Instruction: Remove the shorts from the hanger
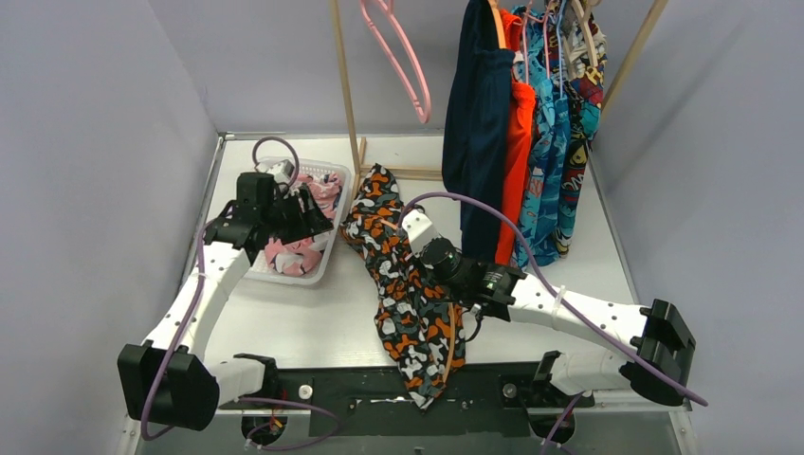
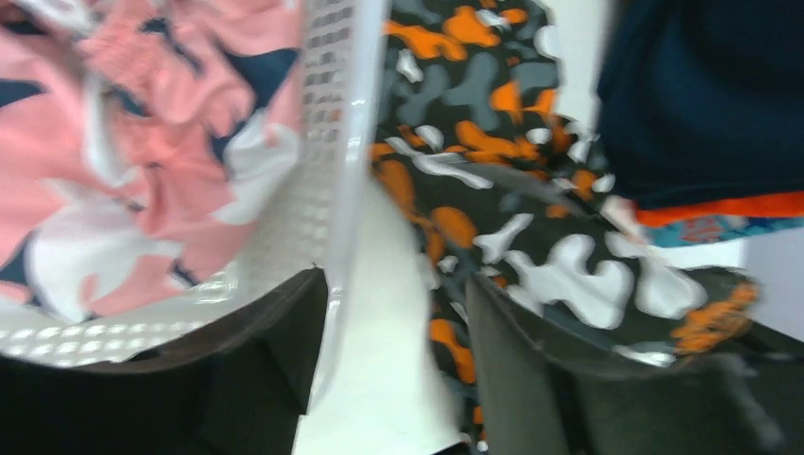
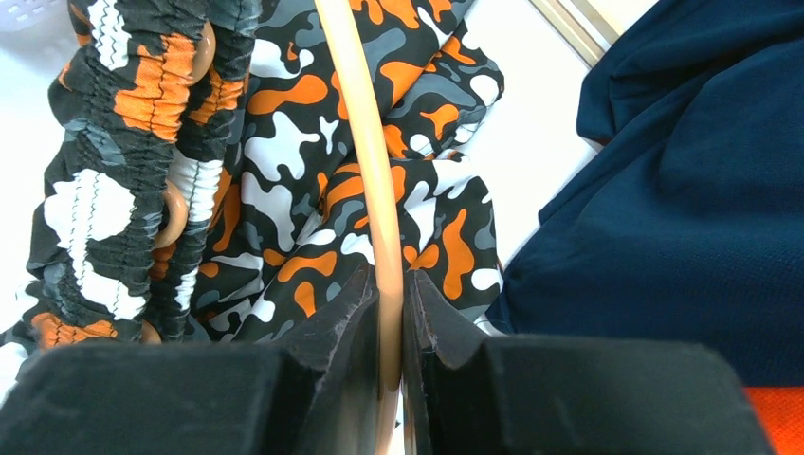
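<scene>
Dark camouflage shorts (image 1: 403, 294) with orange and white patches stretch from beside the basket to the table's front edge. My right gripper is shut on the tan bar of the hanger (image 3: 365, 123), which runs across the cloth. A gathered waistband (image 3: 104, 199) lies left of the bar, tan rings showing in it. How far the hanger still passes inside the shorts is hard to tell. Above the basket's right rim, my left gripper is part open, nothing between its fingers; the shorts lie just to its right.
A white basket (image 1: 340, 204) with pink clothes (image 1: 296, 254) stands under the left arm. Dark blue trousers (image 1: 479, 133) and other garments hang at the right. An empty pink hanger (image 1: 403, 62) hangs above. Bare table (image 1: 284, 327) shows at front left.
</scene>
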